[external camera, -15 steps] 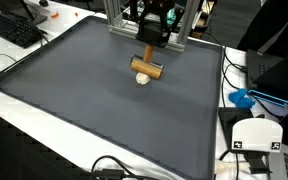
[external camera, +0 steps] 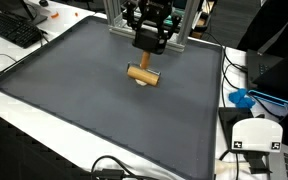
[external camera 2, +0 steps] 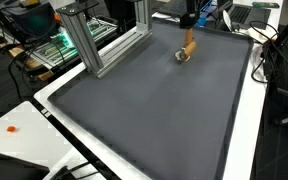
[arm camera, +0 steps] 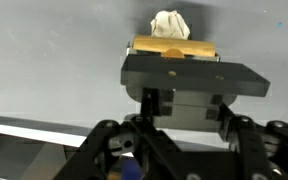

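Observation:
A tool with a black block (external camera: pixel 149 41), an orange-brown stem (external camera: pixel 145 60) and a wooden cylinder (external camera: pixel 142 75) stands below my gripper. The cylinder is low over the grey table, at a cream crumpled piece (arm camera: pixel 171 25). From the wrist, the black block (arm camera: pixel 192 75) spans the front of the fingers (arm camera: pixel 149 101) and hides where they meet the tool. How far apart the fingers stand against it does not show clearly. In exterior view 2 the cylinder (external camera 2: pixel 189 46) is near the table's far side.
The grey tabletop (external camera: pixel 114 120) is bare in front and to the left. A silver-grey frame (external camera 2: pixel 119 45) stands at its edge in exterior view 2. A keyboard (external camera: pixel 14 28) is off to the left, and a blue object (external camera: pixel 242 98) lies beyond the right edge.
My gripper and the tool have moved slightly toward the camera of exterior view 1. The cylinder now covers most of the cream piece, which showed clearly in front of it before.

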